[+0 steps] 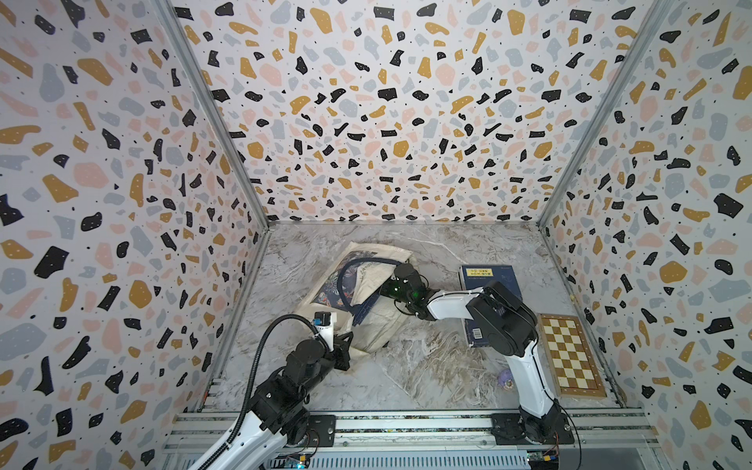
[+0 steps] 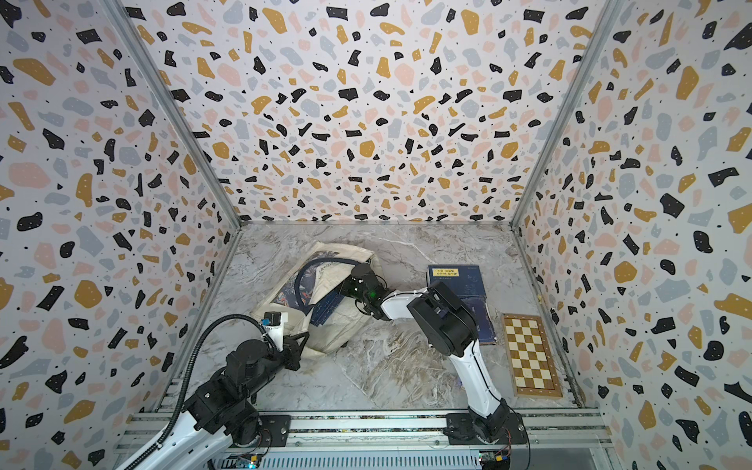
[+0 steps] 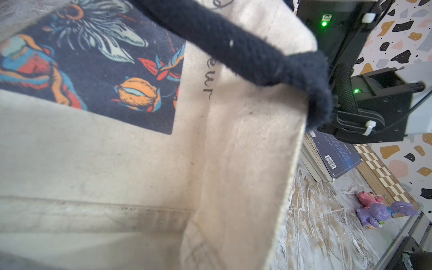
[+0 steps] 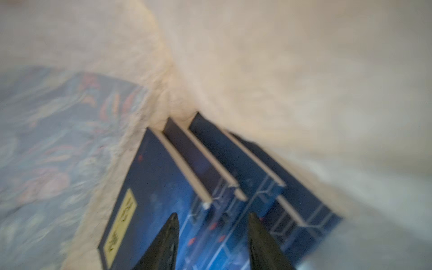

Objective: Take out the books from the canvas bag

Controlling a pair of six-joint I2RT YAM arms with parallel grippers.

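The cream canvas bag [image 1: 376,333] with a dark printed panel and navy strap [image 1: 344,286] lies open on the table. Inside it, several dark blue books [image 4: 157,180] lean side by side in the right wrist view. My right gripper reaches into the mouth, its two fingers apart in front of the book spines and gripping none; that view is blurred. At the bag's near edge, my left gripper [image 2: 300,350] is shut. Its fingertips are out of the left wrist view, where bag cloth [image 3: 112,157] fills most of the frame.
To the right, dark blue books [image 2: 462,278] lie on the table, partly behind my right arm. Beyond them is a chessboard [image 1: 568,352]. A purple and pink toy [image 3: 375,211] stands near the front. Bare marble table [image 1: 423,364] lies between bag and books.
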